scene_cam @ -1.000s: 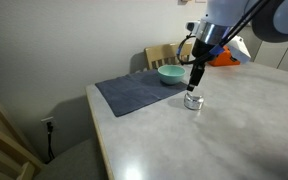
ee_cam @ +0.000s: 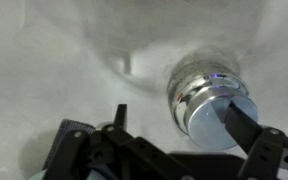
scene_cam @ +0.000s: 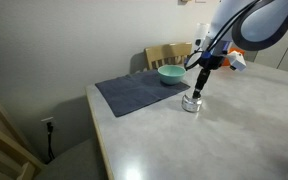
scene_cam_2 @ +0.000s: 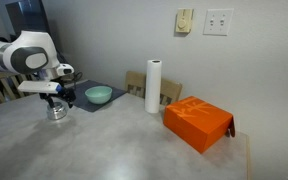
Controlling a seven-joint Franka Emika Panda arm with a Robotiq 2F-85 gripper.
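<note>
A small shiny jar or can (scene_cam: 191, 104) sits on the table. In the wrist view the shiny container (ee_cam: 199, 93) shows a metallic ring and a pale blue round face, and whether it stands upright is unclear. My gripper is open, its two black fingers wide apart. The right finger (ee_cam: 242, 130) overlaps the container's edge in that view, while the left finger (ee_cam: 117, 120) is clear of it. From the side, the gripper (scene_cam: 196, 93) hangs right over the container; contact cannot be made out.
A green bowl (scene_cam: 171, 74) stands near the dark cloth (scene_cam: 139, 92) at the back. Farther along are a paper towel roll (scene_cam_2: 153, 86) and an orange box (scene_cam_2: 198, 122). The table's front and middle are bare.
The gripper has come down a little and slightly right in exterior view 1, closer to the container. The container appears shifted slightly toward the near left. Bowl and cloth stayed put.
</note>
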